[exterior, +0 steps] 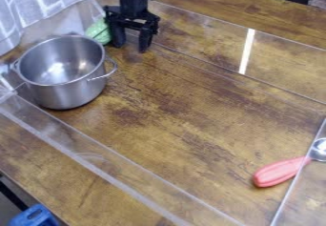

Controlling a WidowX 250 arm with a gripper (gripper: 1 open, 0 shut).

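My black gripper [132,31] hangs low at the back left, just behind the steel pot. A light green object [97,31] lies beside it on its left, partly hidden by the arm and pot; whether the fingers hold it or are open or shut is too small to tell. The steel pot [63,73] with two handles stands on the wooden counter [178,106] at the left.
A red-handled utensil [280,170] with a metal head lies at the front right. A blue object [36,217] sits at the bottom left corner. Clear plastic edging crosses the counter. The middle is empty.
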